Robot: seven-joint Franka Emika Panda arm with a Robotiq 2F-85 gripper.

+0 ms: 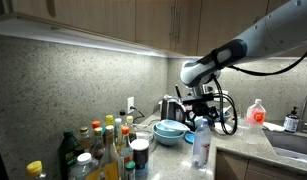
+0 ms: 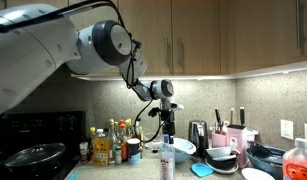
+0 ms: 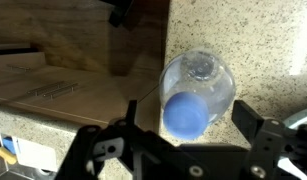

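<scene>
A clear plastic bottle with a blue cap stands upright on the counter near its edge; its body shows in exterior view 1. My gripper is just above it, pointing down. In the wrist view the open fingers lie on either side of the cap, with a gap showing on both sides. Exterior view 2 also has the bottle below the gripper. How far the fingertips reach down beside the cap is hard to tell.
Several sauce and oil bottles crowd the counter's left side. Stacked blue bowls stand behind the bottle. A dish rack and a white-capped jug with a red label are at the right. The sink lies beyond.
</scene>
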